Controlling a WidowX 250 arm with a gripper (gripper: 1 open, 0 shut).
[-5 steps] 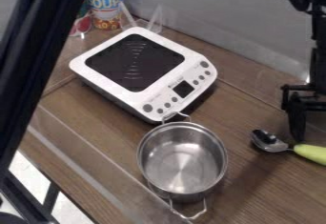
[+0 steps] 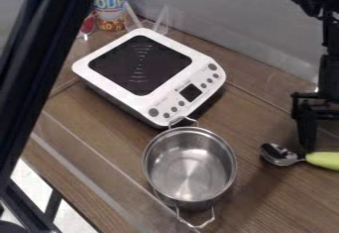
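At the right edge of the camera view my black gripper (image 2: 311,113) hangs just above a spoon (image 2: 279,155) with a yellow-green handle; I cannot tell whether its fingers are open or shut. A steel pot (image 2: 188,166) with two handles stands in the lower middle, left of the spoon. A white induction cooker (image 2: 181,63) with a black top sits behind the pot on the wooden surface.
An alphabet soup can (image 2: 110,4) stands at the back left, with a small red item beside it. A grey wall runs along the back. A dark frame crosses the left side. Bare wood (image 2: 259,113) lies right of the cooker.
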